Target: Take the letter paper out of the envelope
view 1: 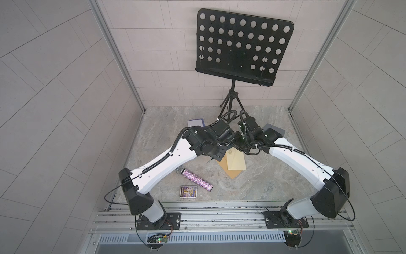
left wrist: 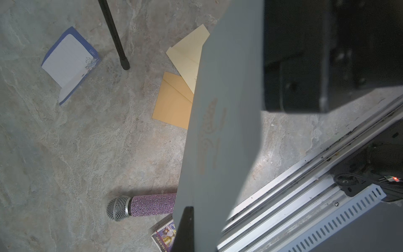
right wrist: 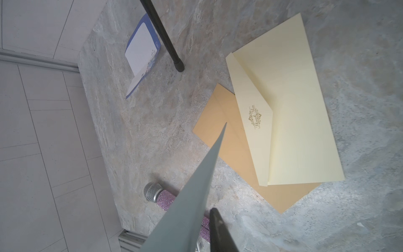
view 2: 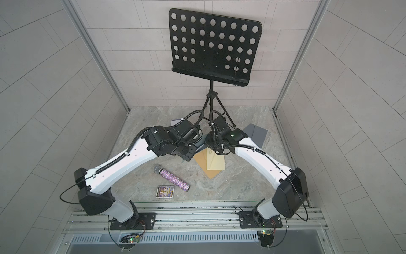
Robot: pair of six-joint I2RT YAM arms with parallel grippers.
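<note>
A pale grey-blue envelope [left wrist: 222, 92] with faint gold print rises upright through the middle of the left wrist view. My left gripper is shut on its lower part, one dark fingertip showing against the paper. In the right wrist view the same envelope [right wrist: 197, 184] appears nearly edge-on, narrowing to a point. My right gripper is close beside it at the bottom of that view; its fingers are too hidden to tell whether they are parted. No letter paper can be made out. The arms cover most of the envelope [view 2: 200, 143] in the top right view.
Beneath the grippers, a cream envelope [right wrist: 302, 109] overlaps an orange one [right wrist: 222, 113]. A sparkly microphone [view 1: 196, 180] and a card box [view 1: 188, 191] lie toward the front left. Behind stands a black music stand [view 1: 243, 46]; a blue-edged card [left wrist: 69, 63] lies by its foot.
</note>
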